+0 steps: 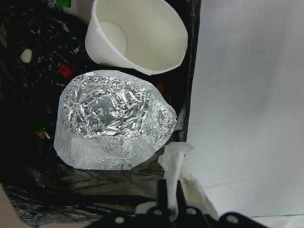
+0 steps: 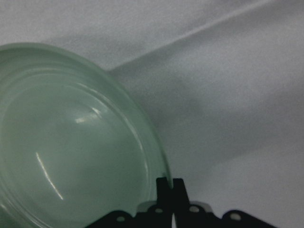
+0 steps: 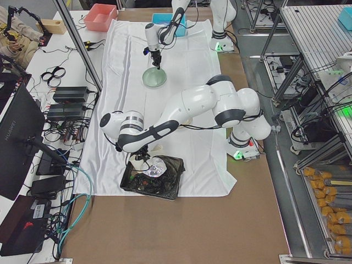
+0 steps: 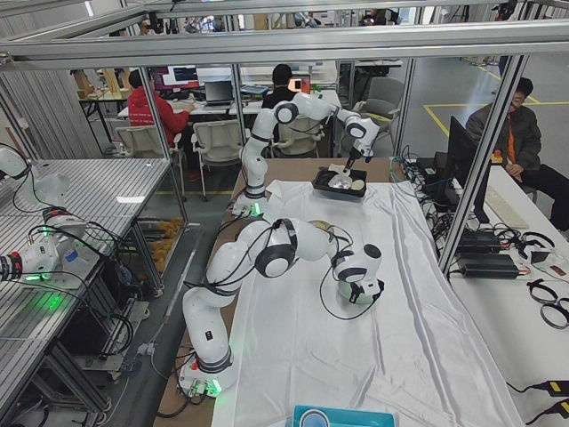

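My left gripper is shut on a crumpled white tissue (image 1: 180, 166) above the black bag-lined bin (image 3: 131, 180), beside a foil container (image 1: 114, 118). A white paper cup (image 1: 137, 33) lies tipped inside, with small coloured scraps around it. My right gripper has its fingers together at the rim of a pale green plate (image 2: 71, 133); whether the rim is between them I cannot tell.
A white cloth (image 3: 192, 170) covers the table. A blue tray (image 4: 342, 416) is at the right arm's end. A tan plate with something yellow is mostly hidden behind the left arm in the left camera view.
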